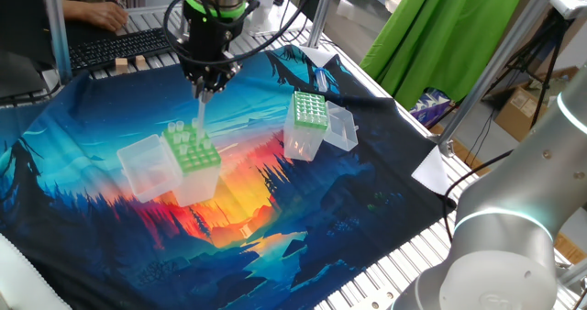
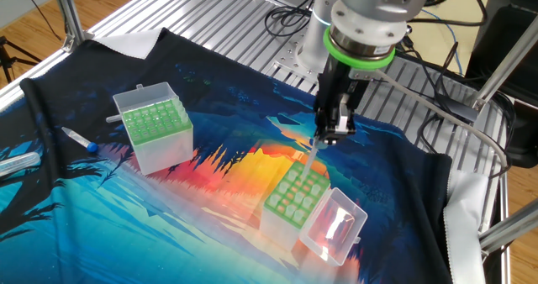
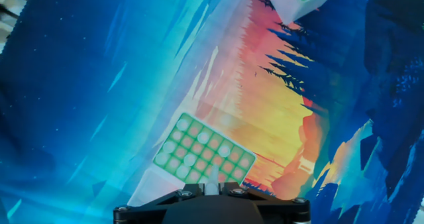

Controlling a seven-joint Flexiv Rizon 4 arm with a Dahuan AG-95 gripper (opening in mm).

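Observation:
My gripper [image 1: 204,90] is shut on the upper end of a translucent pipette tip [image 2: 312,155]. The tip hangs upright over the green-topped rack [image 1: 192,156], which has an open clear lid beside it. Whether the tip's lower end is clear of its hole or still inside, I cannot tell. Several other tips [image 1: 181,137] stand in that rack's holes, with empty holes among them. In the wrist view, the pale tip [image 3: 212,176] shows between the black fingers, in front of the rack's grid [image 3: 199,143].
A second green-topped box [image 1: 309,114] with its lid open stands apart from the first. Pens [image 2: 80,139] lie on the printed cloth [image 2: 227,221] beyond it. Bare cloth separates the boxes. A cable loops around the wrist. A person's hand [image 1: 107,16] rests near a keyboard.

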